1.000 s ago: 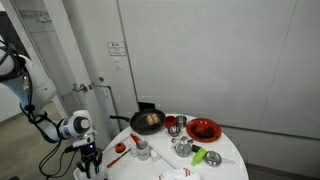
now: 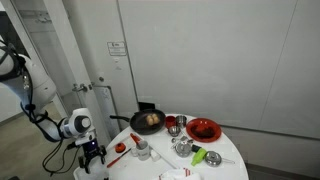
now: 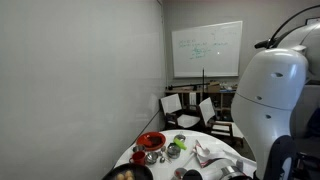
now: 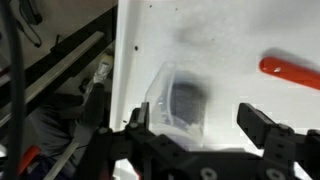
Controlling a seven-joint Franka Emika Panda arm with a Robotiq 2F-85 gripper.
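My gripper point(image 2: 92, 160) is low at the near left edge of the white table. In the wrist view its dark fingers stand apart, so the gripper is open. Below and between them is a clear, whitish see-through thing point(image 4: 165, 100), closer to the left finger; its exact shape is hard to tell. It lies near the table's edge. Contact between it and the fingers cannot be made out. A red-handled utensil point(image 4: 290, 72) lies to the right, apart from the gripper.
Beyond the gripper stand a black pan point(image 2: 148, 122) with brownish things in it, a red bowl point(image 2: 204, 130), metal pots point(image 2: 183, 147) and a green item point(image 2: 199, 156). A white cloth-like thing point(image 2: 180, 174) lies at the front. Left of the table edge are the floor and cables.
My gripper has shifted slightly to the right at the table's edge, and more of the whitish thing shows below it. The other objects have stayed where they were.
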